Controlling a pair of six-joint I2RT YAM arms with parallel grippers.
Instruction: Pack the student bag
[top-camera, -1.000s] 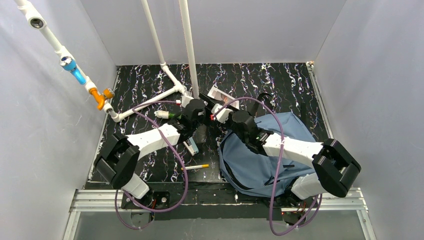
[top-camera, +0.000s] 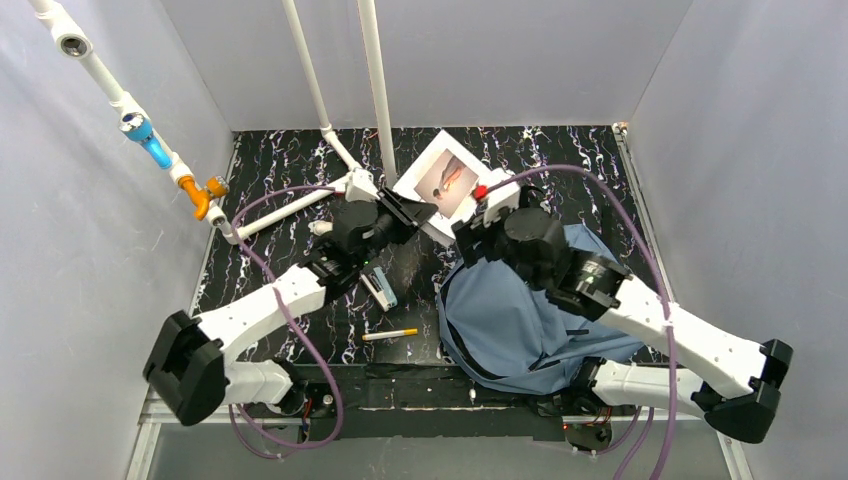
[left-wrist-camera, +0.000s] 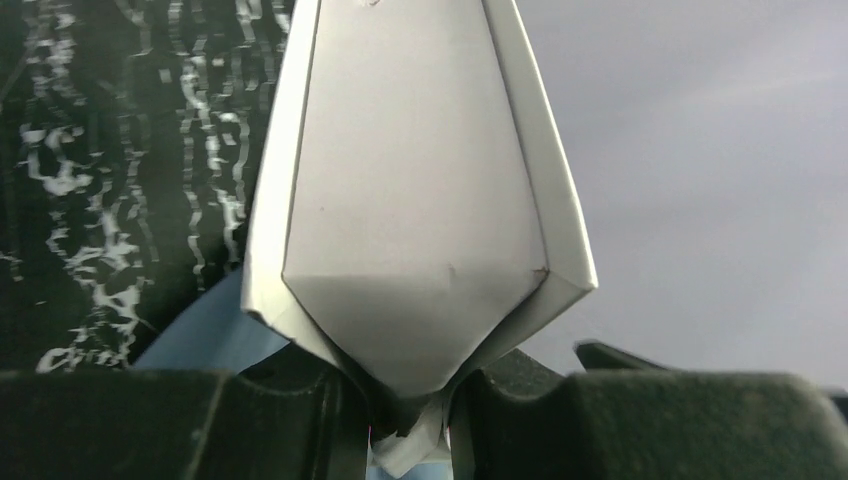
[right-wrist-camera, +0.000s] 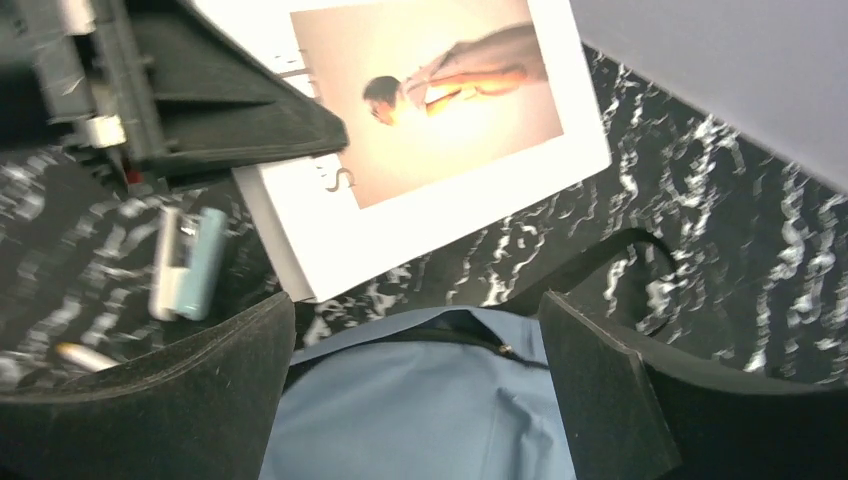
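A white book (top-camera: 425, 176) with a picture on its cover is raised at the back middle, tilted. My left gripper is shut on its edge; in the left wrist view the book (left-wrist-camera: 415, 180) rises from between the fingers. My right gripper stands open and empty, and in its wrist view the book (right-wrist-camera: 450, 215) shows beyond the fingers, apart from them. The blue bag (top-camera: 500, 310) lies at the right of the table, partly covered by the right arm. In the right wrist view, its upper edge and zip (right-wrist-camera: 430, 335) sit below the book.
A white and light-blue item (top-camera: 379, 288) lies by the left forearm, and a white pen with a yellow end (top-camera: 390, 334) nearer the front. A white object (top-camera: 320, 227) is mostly hidden behind the left arm. White pipes (top-camera: 295, 205) stand back left.
The book has come up and appears larger, held by the left gripper. Both arms have risen, and the right gripper has shifted right, away from the left one.
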